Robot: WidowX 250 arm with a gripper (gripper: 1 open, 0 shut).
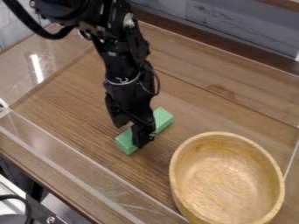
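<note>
My black gripper (132, 124) points down over a green block (159, 120) on the wooden table, its lower fingers at the block's middle and left part, hiding some of it. The fingers stand apart; whether they touch the block is hard to tell. The block lies diagonally, its lower-left and upper-right ends visible.
A large pale yellow bowl (228, 192) sits at the lower right, close to the block. The wooden table (65, 105) is clear to the left and at the back. A grey wall runs along the back right.
</note>
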